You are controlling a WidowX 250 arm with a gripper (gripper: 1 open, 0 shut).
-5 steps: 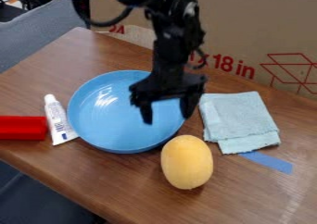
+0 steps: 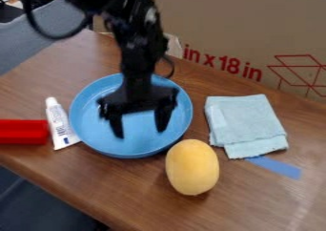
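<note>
My black gripper (image 2: 139, 127) hangs over the blue plate (image 2: 102, 136) in the middle of the table, its two fingers apart and pointing down, with nothing seen between them. Whether the fingertips touch the plate is not clear. A yellow mango-like object (image 2: 193, 167) lies in front of the plate on the right. A white tube (image 2: 61, 123) lies left of the plate, beside a red object (image 2: 19, 131) at the left edge.
A folded light-blue cloth (image 2: 245, 126) lies right of the plate, with a strip of blue tape (image 2: 277, 167) near it. A cardboard box (image 2: 254, 34) stands behind. The wooden table (image 2: 114, 192) has free room at front and back left.
My gripper has moved left and somewhat down over the plate, from its right part toward the middle. The objects on the table look unmoved.
</note>
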